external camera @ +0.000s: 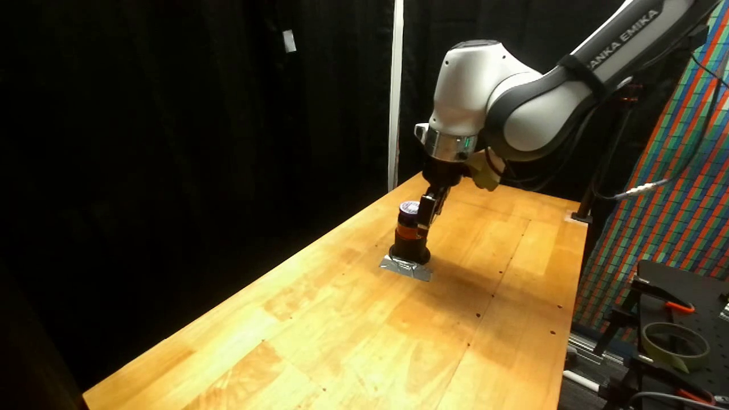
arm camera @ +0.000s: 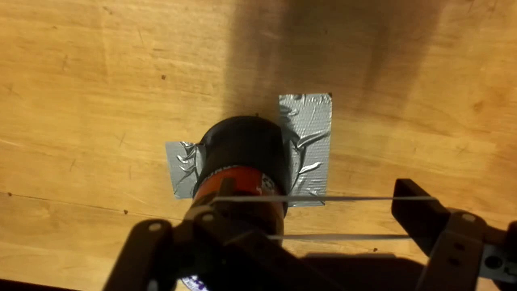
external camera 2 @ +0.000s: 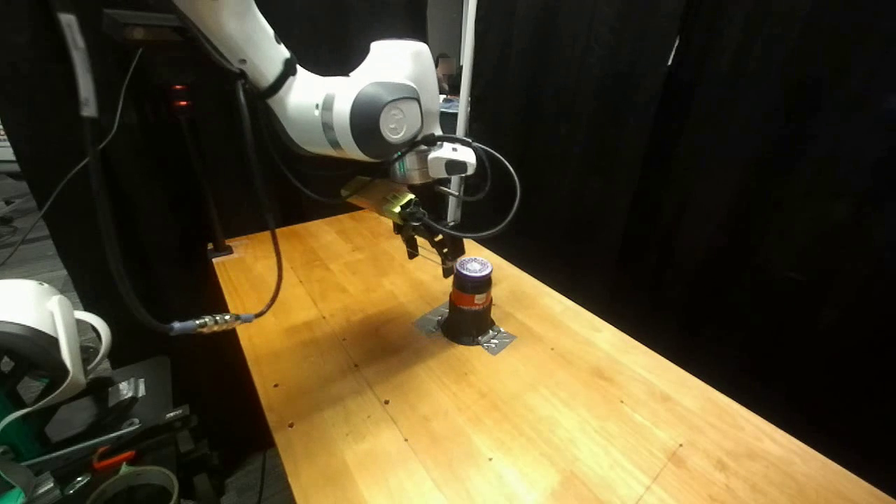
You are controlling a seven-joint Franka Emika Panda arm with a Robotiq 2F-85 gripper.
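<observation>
A dark jar with an orange label (external camera 2: 472, 299) and a white-and-purple patterned lid (external camera 2: 474, 266) stands upright in a black round base (external camera 2: 467, 326). Grey tape (arm camera: 310, 145) fixes the base to the table. My gripper (external camera 2: 430, 263) is open beside the jar's upper part, its fingers well apart. In the wrist view, one finger (arm camera: 226, 186) overlaps the jar and the other finger (arm camera: 414, 206) is off to the right over bare wood; two thin pale strands (arm camera: 339, 198) stretch between them. Whether the nearer finger touches the jar, I cannot tell. Most of the lid is hidden in the wrist view.
Bare wooden table (external camera: 328, 328) surrounds the base on all sides. A side cart with a tape roll (external camera: 675, 345) and clamps stands off the table's right edge in the first exterior view. A cable (external camera 2: 512, 197) loops out from the wrist.
</observation>
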